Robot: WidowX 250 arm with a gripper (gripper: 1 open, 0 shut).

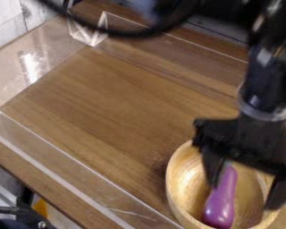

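Note:
My black gripper [247, 174] hangs blurred at the right, its fingers open and reaching down into a round wooden bowl [184, 186] at the lower right. A purple eggplant toy [220, 207] lies in the bowl below the fingers, its upper end partly hidden behind the gripper. Whether the fingers touch the eggplant is unclear.
A wooden tabletop [110, 107] fills most of the view, clear at the centre and left. Clear plastic edging runs along its left and back, with a small white bracket at the back left.

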